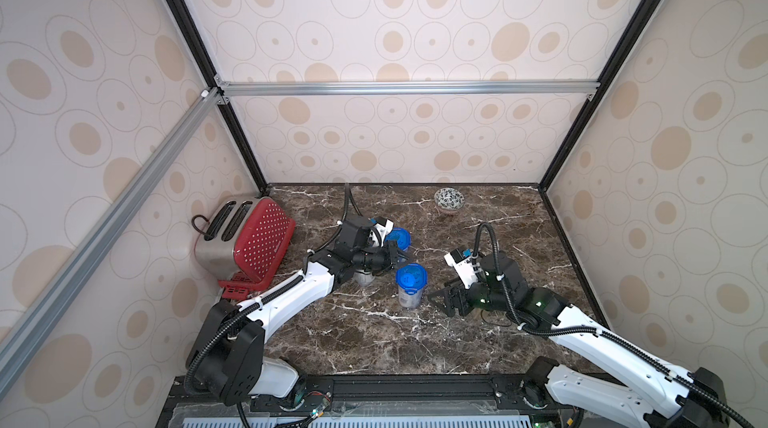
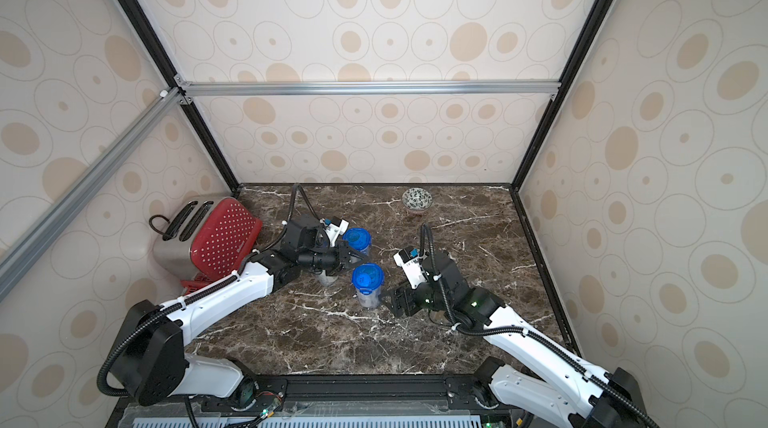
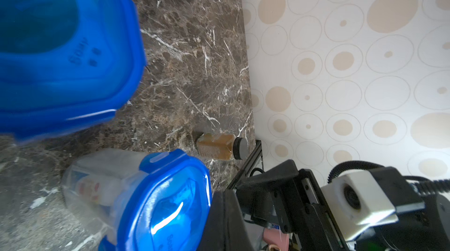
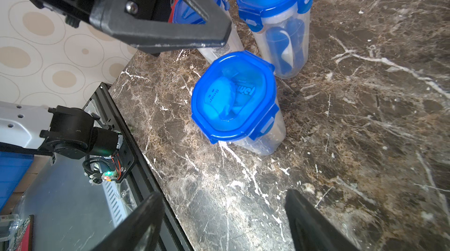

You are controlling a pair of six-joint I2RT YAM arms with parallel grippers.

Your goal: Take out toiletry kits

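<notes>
Several clear containers with blue lids stand upright, close together, mid-counter. The front container point(image 1: 411, 277) is in plain sight between the two arms, and small items show through the walls of the rear container point(image 4: 283, 40). Part of a third container point(image 4: 220, 47) shows behind the left arm. My left gripper point(image 1: 397, 258) hovers above the group, shut, with nothing visible between its fingers. To the right of the front container, apart from it, is my right gripper point(image 1: 448, 302). Its blurred fingers point(image 4: 314, 220) are spread, with only bare counter between them.
A red toaster point(image 1: 260, 244) stands at the left wall. Towards the back lies a small patterned bowl point(image 1: 449, 199). A brown bottle with a black cap point(image 3: 215, 146) stands upright. Counter is clear at back right.
</notes>
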